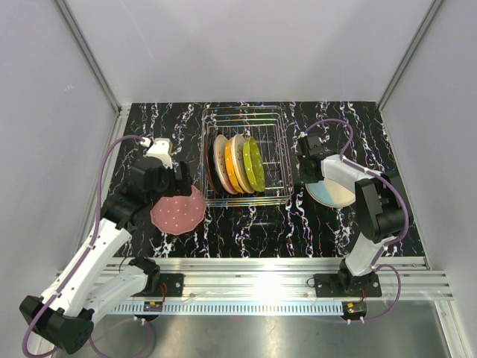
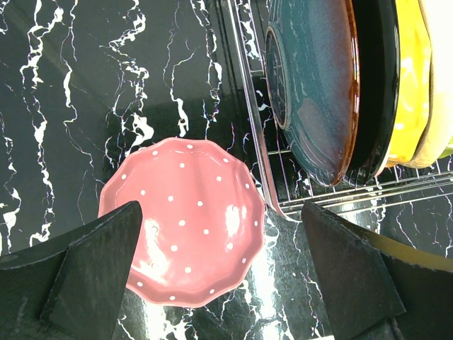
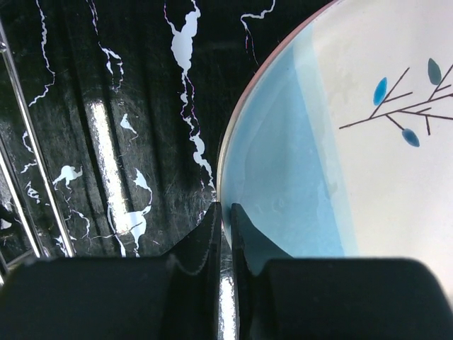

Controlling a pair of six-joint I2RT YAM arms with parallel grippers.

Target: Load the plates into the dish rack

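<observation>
The wire dish rack (image 1: 246, 112) holds several upright plates, including a green one (image 1: 255, 162) and a dark blue one (image 2: 313, 88). A pink scalloped plate (image 1: 179, 216) lies on the marble counter left of it, below my open, empty left gripper (image 1: 175, 179). A white and light-blue plate (image 1: 334, 195) lies right of the rack. My right gripper is at that plate's left rim, its fingertips close together; whether the rim is between them is unclear.
The dark marble counter (image 1: 261, 231) has free room in front of the rack and behind the pink plate. Walls border it at back and sides.
</observation>
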